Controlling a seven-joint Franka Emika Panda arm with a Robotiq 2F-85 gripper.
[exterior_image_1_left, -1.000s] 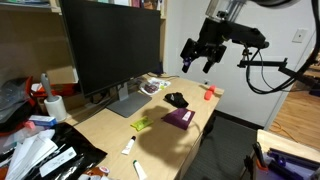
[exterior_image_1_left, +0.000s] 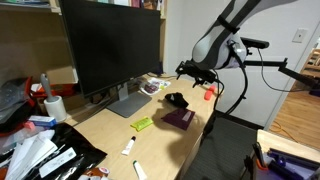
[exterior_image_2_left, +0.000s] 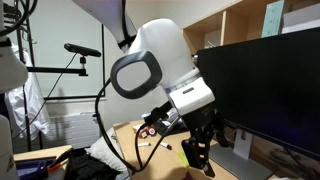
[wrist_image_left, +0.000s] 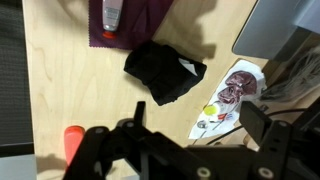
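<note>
My gripper is open, with its fingers apart and nothing between them. In the wrist view a crumpled black cloth (wrist_image_left: 165, 72) lies on the wooden table, beyond the fingertips. A maroon cloth (wrist_image_left: 150, 18) is beside it, with a red and white object (wrist_image_left: 112, 14) on top. From the first exterior view, the gripper (exterior_image_1_left: 197, 73) hangs above the far part of the table, higher than the black cloth (exterior_image_1_left: 177, 100) and a little to its right. In the second exterior view the arm hides much of the table.
A large monitor (exterior_image_1_left: 112, 45) stands along the table's back. An orange-red object (wrist_image_left: 72, 143) and a printed packet (wrist_image_left: 225, 95) flank the black cloth. A green object (exterior_image_1_left: 143, 124) lies nearer. The left side is crowded by bags and papers (exterior_image_2_left: 290, 172).
The arm has moved farther down the table and lower, away from the first exterior camera. The cloths and other table objects have stayed where they were.
</note>
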